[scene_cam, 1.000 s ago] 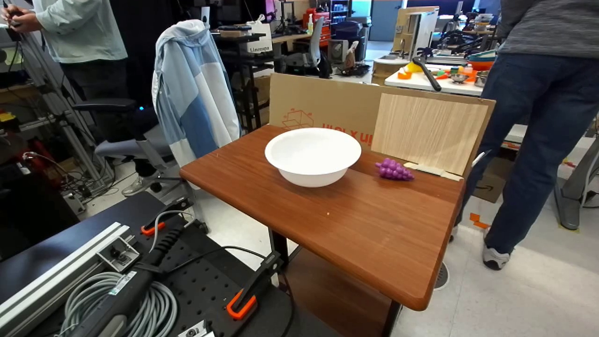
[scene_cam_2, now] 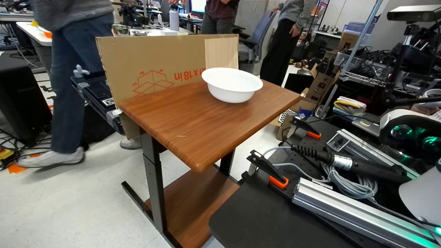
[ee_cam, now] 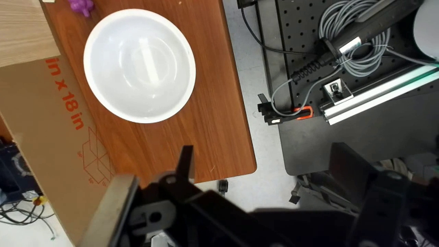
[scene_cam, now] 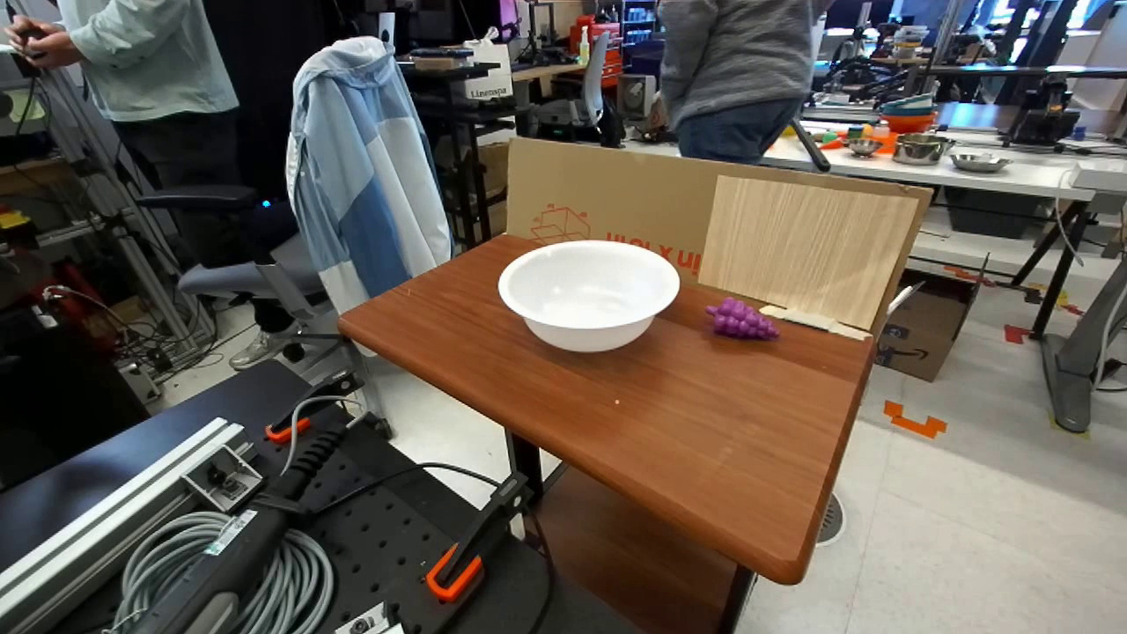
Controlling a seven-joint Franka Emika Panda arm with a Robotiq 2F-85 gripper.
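A wide white bowl [scene_cam: 588, 296] stands upright on the brown wooden table, and nothing shows inside it from above in the wrist view. Purple toy grapes [scene_cam: 742, 319] lie on the tabletop beside the bowl, near the cardboard backing. Only a small part of the grapes [ee_cam: 82, 6] shows at the top of the wrist view; in exterior view 2 they are not visible. My gripper is open, its dark fingers wide apart with nothing between them. It is apart from both the bowl and the grapes, and neither exterior view shows it.
Along the table's back edge stands a cardboard panel [scene_cam_2: 165, 62] with a pale wood-grain board [scene_cam: 808, 248]. The front of the tabletop [scene_cam: 718, 444] is clear. Beside the table, a black bench carries coiled cable [scene_cam: 227, 571] and orange-tipped clamps [scene_cam: 456, 571].
A person in grey behind the table has walked from the right side toward the middle of the background. The bowl and grapes have not moved.
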